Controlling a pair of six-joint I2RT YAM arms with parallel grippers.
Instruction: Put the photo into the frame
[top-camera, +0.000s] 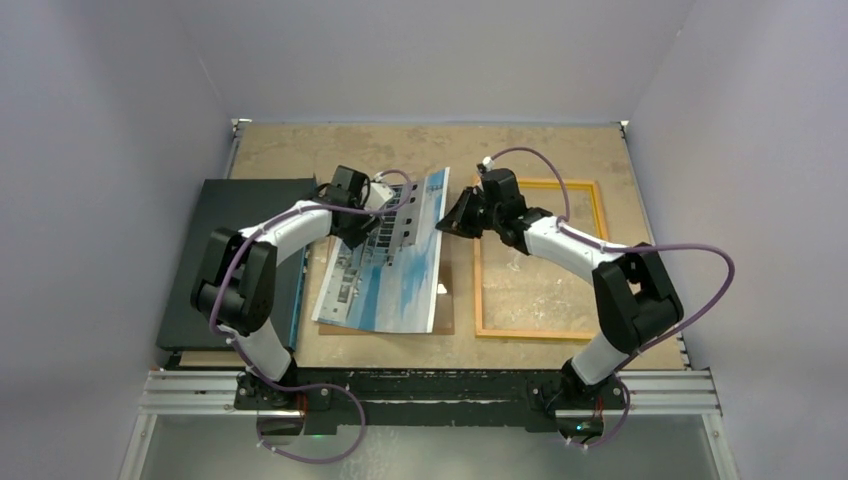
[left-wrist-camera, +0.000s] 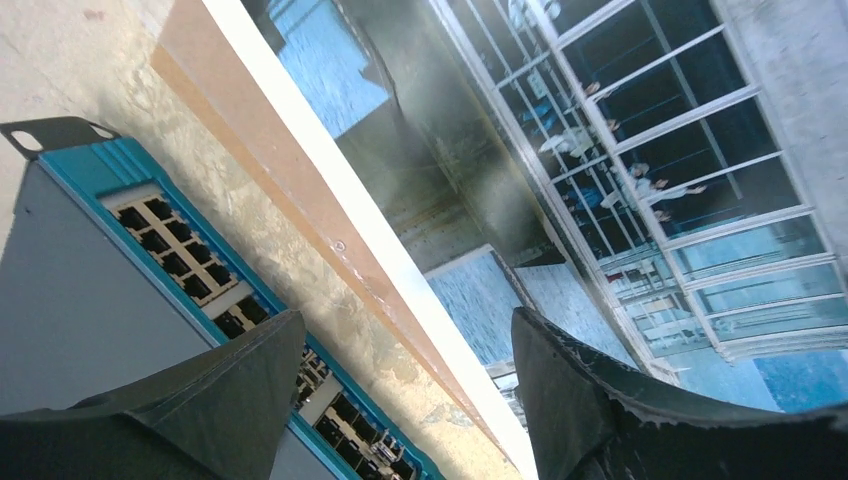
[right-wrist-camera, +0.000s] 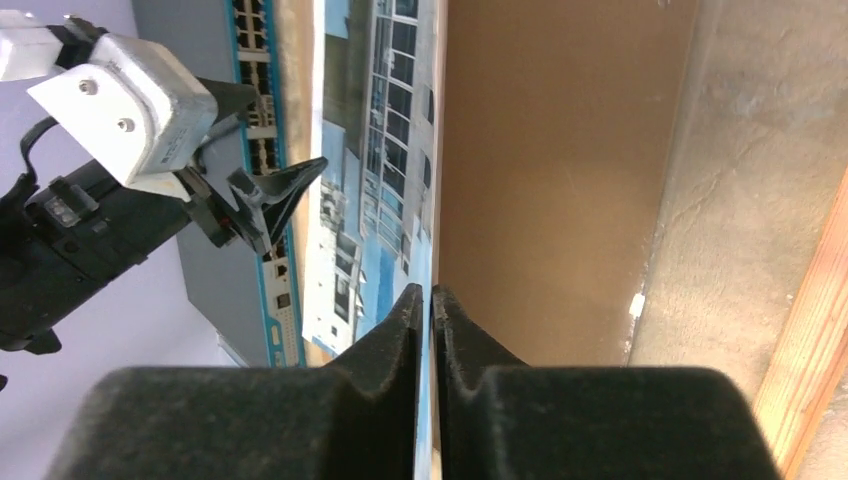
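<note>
The photo (top-camera: 400, 290), a print of a building and blue sky, lies at a slant over a brown board (right-wrist-camera: 565, 180) in the middle of the table. Its right edge stands raised off the board. At that edge my right gripper has its fingers close together, the photo's margin pinched between them. My left gripper is open over the photo's left side, fingers wide apart, with the white left margin running through the gap below. To the right, the empty wooden frame (top-camera: 479, 300) lies flat, partly covered by the right arm.
A dark equipment box (top-camera: 235, 215) with a teal port panel fills the left side, close to the photo's left edge. Bare table shows behind the photo and in front of the frame. Hoses loop above both arms.
</note>
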